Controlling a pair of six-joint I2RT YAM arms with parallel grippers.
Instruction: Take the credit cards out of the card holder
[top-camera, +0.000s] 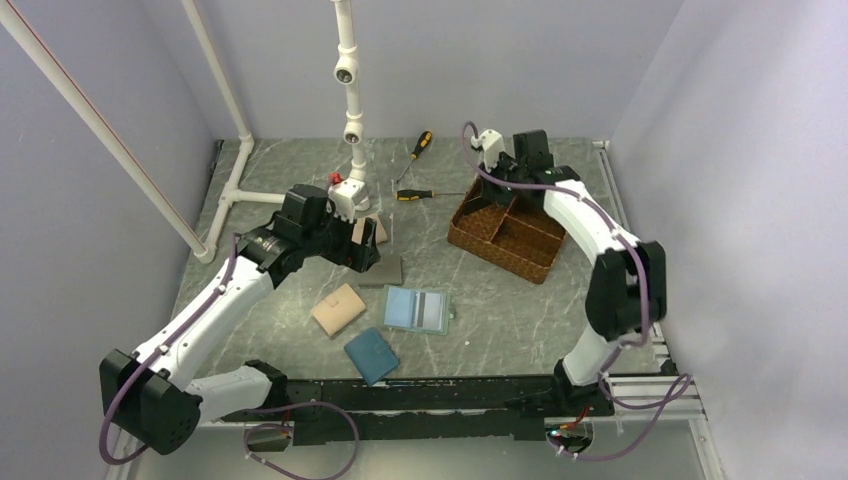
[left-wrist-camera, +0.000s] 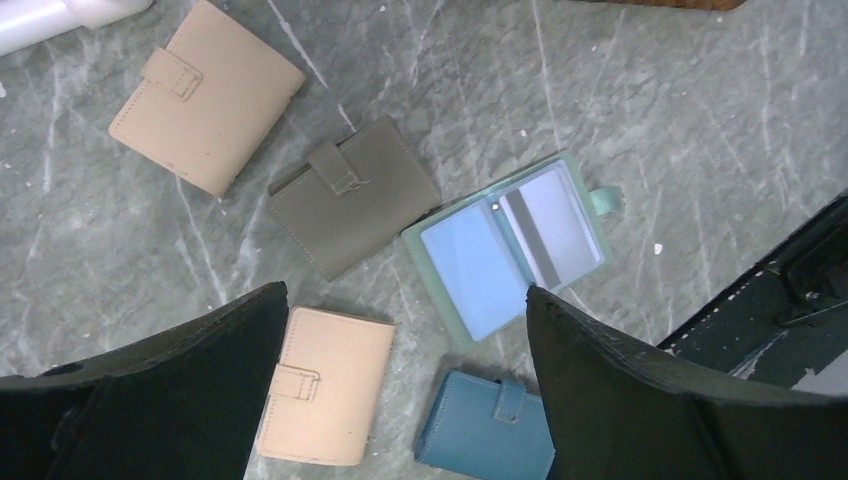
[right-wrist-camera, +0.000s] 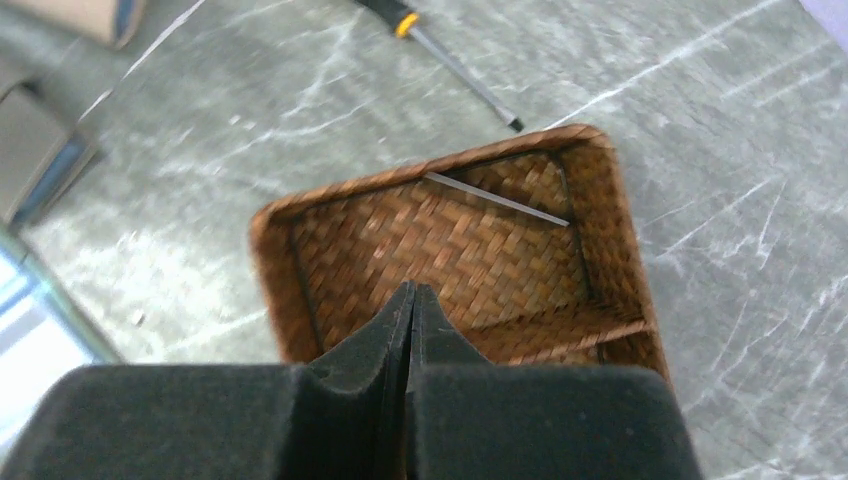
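An open mint card holder (top-camera: 416, 309) lies at table centre, with cards in its sleeves. Closed holders surround it: a dark grey one (left-wrist-camera: 355, 205), a tan one (left-wrist-camera: 335, 385), another tan one (left-wrist-camera: 210, 95) and a blue one (left-wrist-camera: 485, 425). My left gripper (top-camera: 360, 247) hangs open above them, nothing between its fingers; in the left wrist view it points down at the holders. My right gripper is shut, nothing visible between its fingers, over a woven basket (right-wrist-camera: 630, 240) with a thin metal rod (right-wrist-camera: 497, 198) inside.
Two yellow-black screwdrivers (top-camera: 414, 195) lie at the back beside the white pipe camera post (top-camera: 356, 120). The basket takes up the back right; table is otherwise clear right of the mint holder.
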